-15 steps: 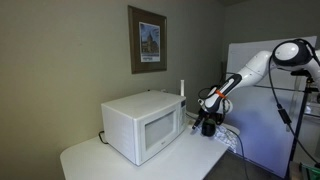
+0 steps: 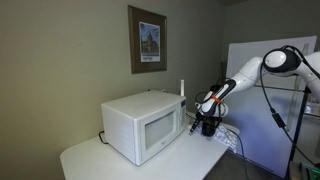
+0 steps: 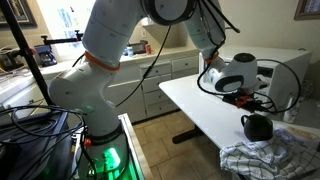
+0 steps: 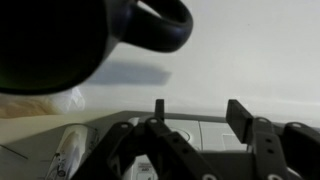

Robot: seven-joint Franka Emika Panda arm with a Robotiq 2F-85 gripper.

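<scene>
A black mug [image 4: 48, 50] fills the upper left of the wrist view, its handle [image 4: 164, 27] pointing right. In exterior view 2 the same mug [image 3: 257, 127] sits on a patterned cloth [image 3: 262, 158] near the table's right end. My gripper is open, its fingers apart with nothing between them. The handle lies beyond the fingertips, a little to the left of the gap. In exterior view 2 the gripper hangs just behind and left of the mug, its fingertips hard to make out.
A white microwave [image 2: 146, 124] stands on the white table [image 2: 88, 157] beside the arm. Bare tabletop [image 3: 208, 108] stretches left of the mug. Loose black cable loops around the arm. Drawers [image 3: 150, 92] line the far side of the room.
The arm has shifted, with its upper links extending toward the table and the hand slightly lower near the mug. The microwave has not moved.
</scene>
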